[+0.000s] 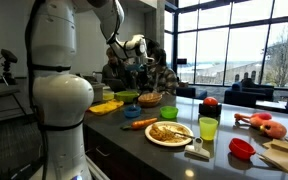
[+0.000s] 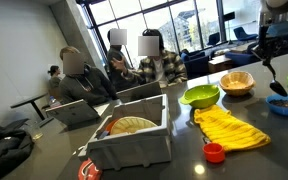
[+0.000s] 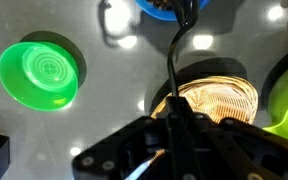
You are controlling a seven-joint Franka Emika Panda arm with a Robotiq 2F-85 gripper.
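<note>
A black long-handled spoon or ladle (image 3: 174,45) runs up from my gripper, which is shut on its handle in the wrist view. The spoon's broad end lies over the edge of a blue bowl (image 3: 158,9) with dark contents. From the second exterior side, the spoon (image 2: 274,77) hangs tilted down from the gripper (image 2: 262,51), its lower end above the blue bowl (image 2: 287,109). Whether it touches the bowl's contents is unclear. The first exterior view has the gripper small and far off, above the blue bowl (image 1: 130,108).
A woven basket (image 3: 232,94) lies beneath the gripper, with green bowls (image 3: 38,76) to either side. A yellow cloth (image 2: 229,128), red cup (image 2: 214,153) and grey bin (image 2: 132,143) share the table. Near the arm's base are a pasta plate (image 1: 167,143) and carrot (image 1: 144,123). People sit behind.
</note>
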